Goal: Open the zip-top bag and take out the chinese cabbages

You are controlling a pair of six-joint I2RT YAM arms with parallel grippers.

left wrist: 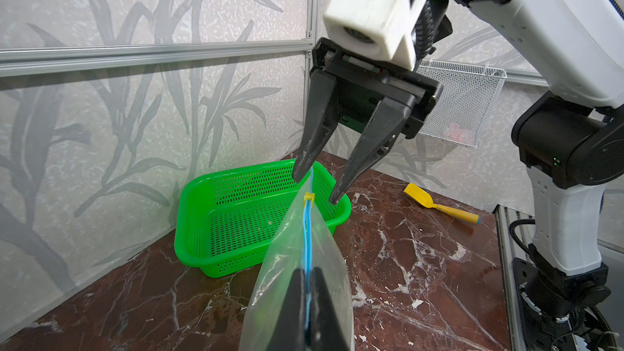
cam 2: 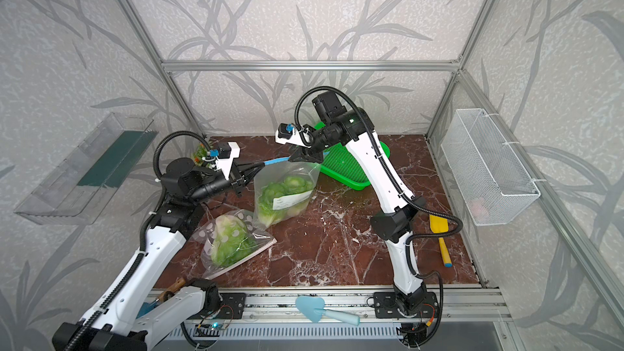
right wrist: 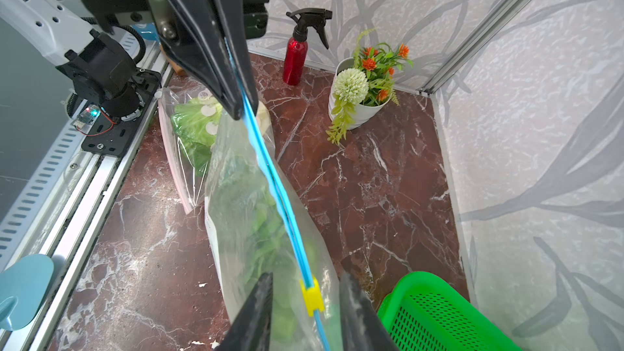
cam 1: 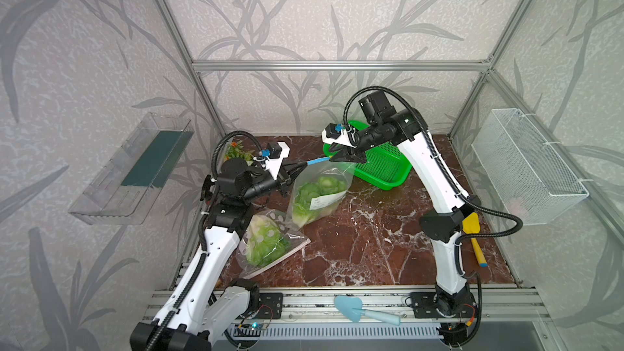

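Note:
A clear zip top bag (cam 1: 318,191) holding green cabbages (cam 2: 276,198) hangs from its blue zip strip (right wrist: 273,182), with a white label on its front. My left gripper (cam 1: 304,165) is shut on one end of that strip, the bag stretching away from it in the left wrist view. At the other end, my right gripper stands part open, its fingers on either side of the strip and of the yellow slider (right wrist: 312,295). In the left wrist view the right fingers (left wrist: 373,143) are apart, above the bag's far corner. The zip looks closed.
Another bag with a cabbage (cam 1: 266,240) lies at the front left, under the left arm. Behind the right gripper sits a green basket (left wrist: 195,221). A flower pot (right wrist: 354,97) and a red spray bottle (right wrist: 295,58) stand at the left. The front middle table is clear.

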